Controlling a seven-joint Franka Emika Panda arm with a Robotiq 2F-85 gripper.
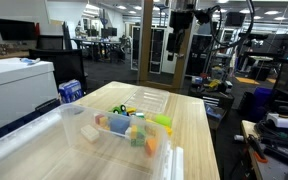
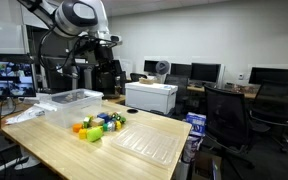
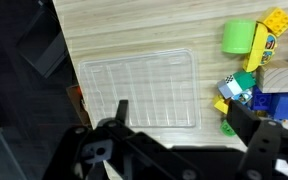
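Note:
High above the wooden table (image 2: 89,156), my gripper stands open with nothing between its fingers. Below it, in the wrist view, lies a flat translucent ribbed tray (image 3: 142,88), empty. To the tray's right sit a green cylinder (image 3: 238,37), a yellow block (image 3: 260,45), a wooden cube (image 3: 275,76), a blue block (image 3: 287,106) and several smaller coloured pieces. In exterior view 2 the same pile of blocks (image 2: 112,122) lies beside the tray (image 2: 149,145), clear of the arm.
A clear plastic bin (image 2: 76,100) stands at the table's far side; exterior view 1 shows the bin (image 1: 79,132) close up in front of the blocks. A white cabinet (image 2: 150,97) and a blue box (image 2: 195,130) stand beyond the table. Air around the gripper is free.

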